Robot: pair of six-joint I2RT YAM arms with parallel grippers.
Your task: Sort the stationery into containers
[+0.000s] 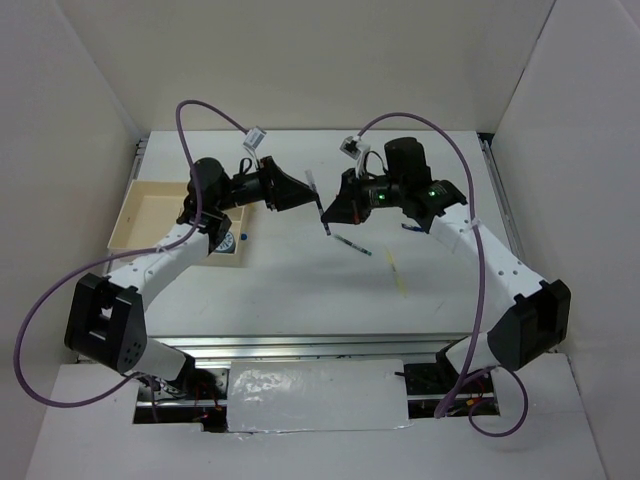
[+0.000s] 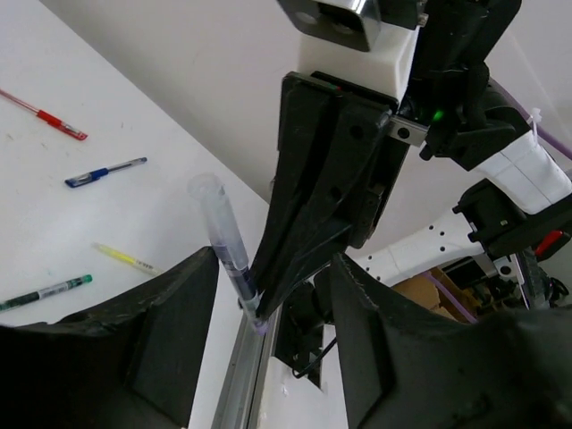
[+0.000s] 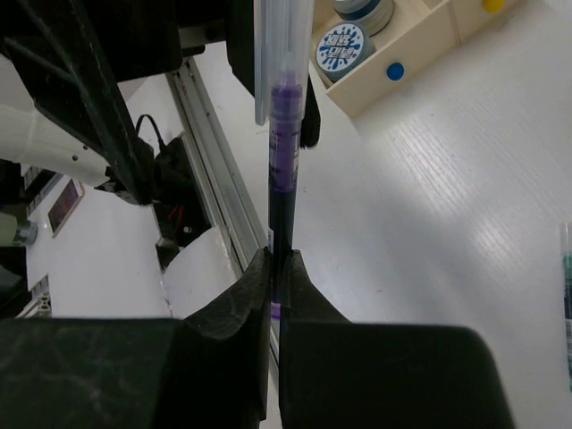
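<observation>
A purple pen with a clear cap [image 3: 284, 152] stands nearly upright between the arms, held near its lower end by my right gripper, which is shut on it. My left gripper has its fingers apart round the pen's upper part; whether they touch it is unclear. On the white table lie a green pen [image 2: 45, 291], a yellow pen [image 2: 125, 257], a blue pen [image 2: 105, 172] and a red pen [image 2: 52, 119]. A beige divided container [image 1: 135, 225] stands at the left, holding round tins [image 3: 344, 54], partly behind the left arm.
The table's middle front [image 1: 290, 295] and back are clear. A metal rail [image 1: 300, 344] runs along the front edge, and walls enclose the back and both sides.
</observation>
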